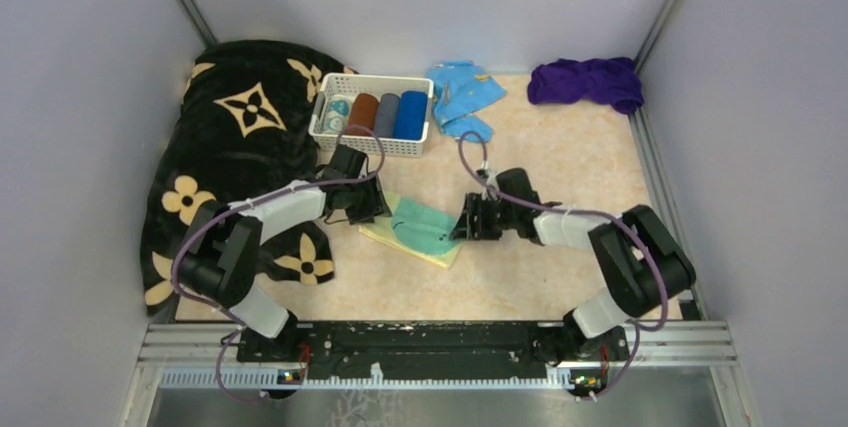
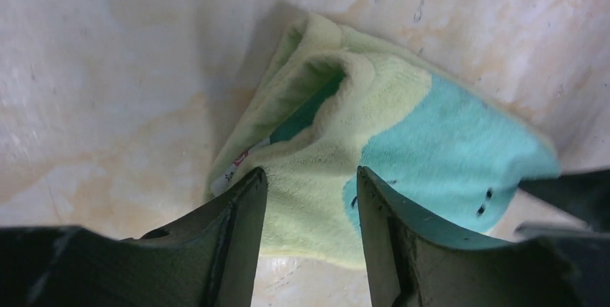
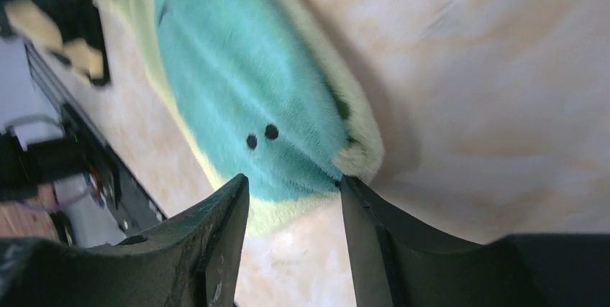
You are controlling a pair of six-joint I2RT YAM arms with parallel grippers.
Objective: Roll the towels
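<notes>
Between my two grippers lies a folded towel (image 1: 425, 227), teal with a pale yellow border and a dark printed face. My left gripper is over its left end, fingers apart, with yellow cloth showing in the gap. Near that end the cloth is bunched into a raised fold (image 2: 334, 98). At the right end, my right gripper stands open over the towel's corner; one finger (image 3: 352, 199) is close to the edge. Whether either one touches the cloth, I cannot tell.
A white basket (image 1: 375, 147) behind holds several rolled towels. A crumpled light blue cloth (image 1: 465, 97) and a purple cloth (image 1: 585, 82) lie at the back. The black patterned blanket (image 1: 240, 147) covers the left side. Right of the towel, the table (image 1: 570, 162) is bare.
</notes>
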